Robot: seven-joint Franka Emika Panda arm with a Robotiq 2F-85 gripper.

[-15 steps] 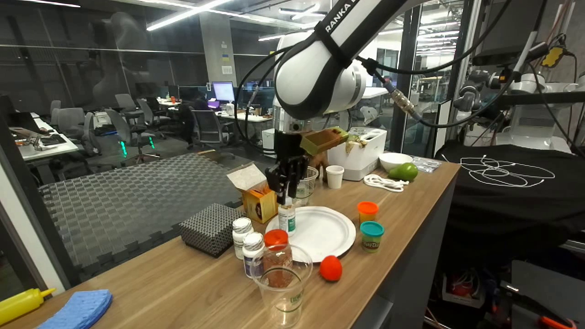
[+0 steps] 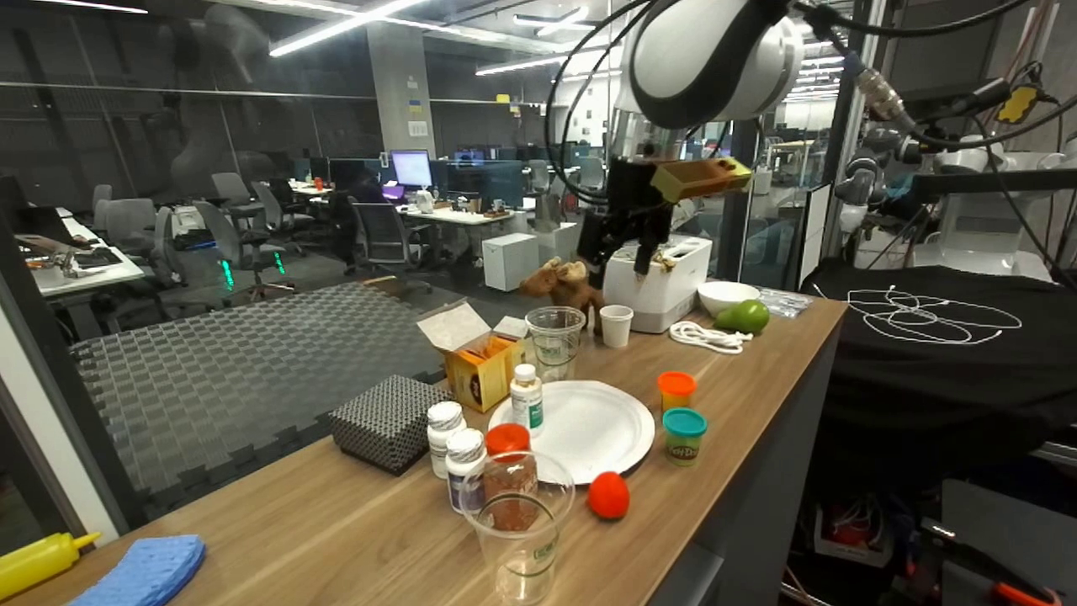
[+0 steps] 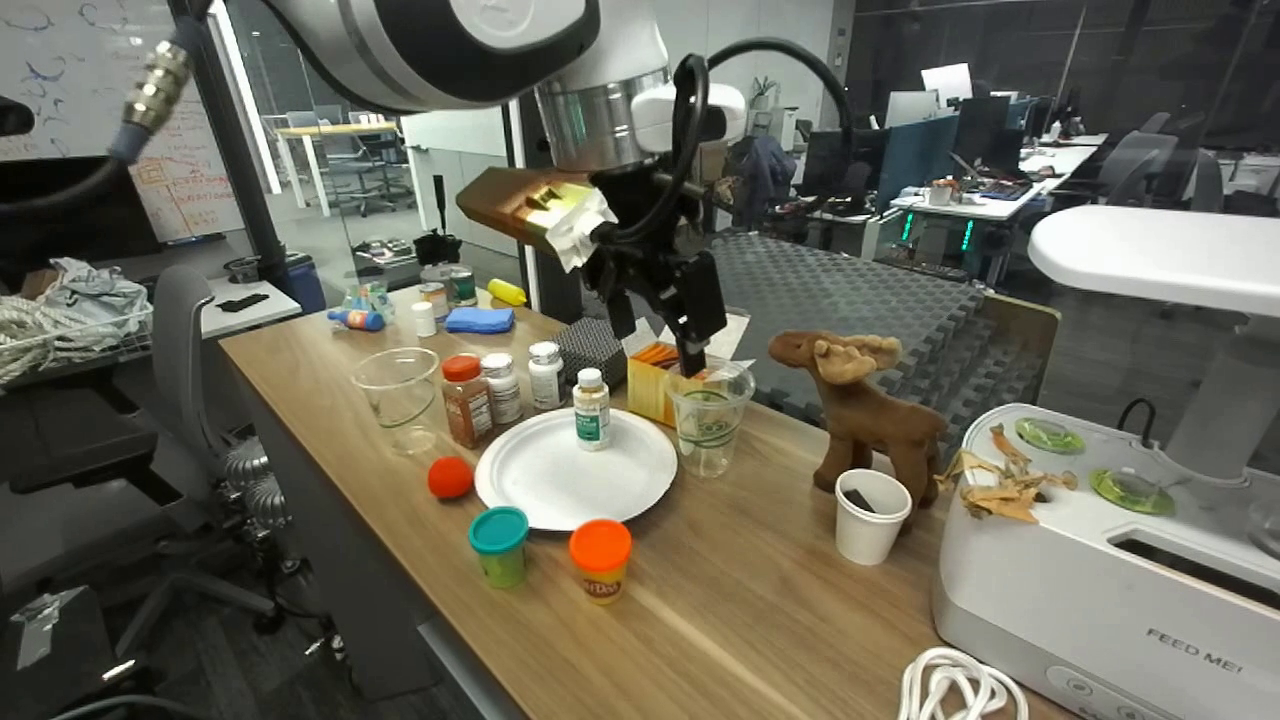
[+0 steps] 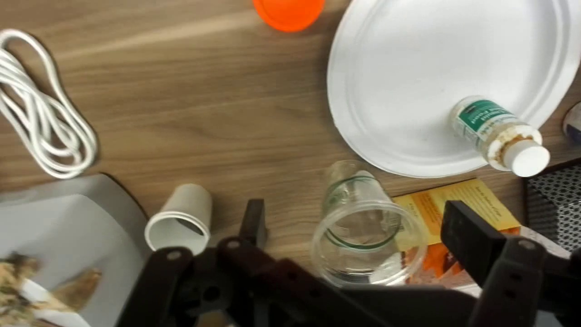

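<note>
My gripper is open above the table, its two black fingers wide apart with nothing held between them. Below it in the wrist view stands a clear plastic cup (image 4: 367, 245), with the yellow box (image 4: 463, 204) of orange packets beside it. A white bottle with a green label (image 3: 591, 410) stands upright on the white plate (image 3: 528, 486). Exterior view 2 shows my gripper hanging higher than the clear cup's rim. To the other side of the cup is a small white paper cup (image 4: 185, 215), with the brown moose toy (image 3: 870, 414) behind it.
A white machine (image 3: 1080, 576) and coiled white cable (image 4: 46, 109) flank the paper cup. Teal (image 3: 499, 546) and orange (image 3: 600, 560) tubs and a red ball (image 3: 450, 478) stand near the front edge. More bottles, a second clear cup (image 3: 399, 402) and a black mesh box (image 2: 394, 424) crowd the plate's far side.
My arm has risen and moved away from the bottle on the plate, toward the white machine's side. The bottle stays upright on the plate.
</note>
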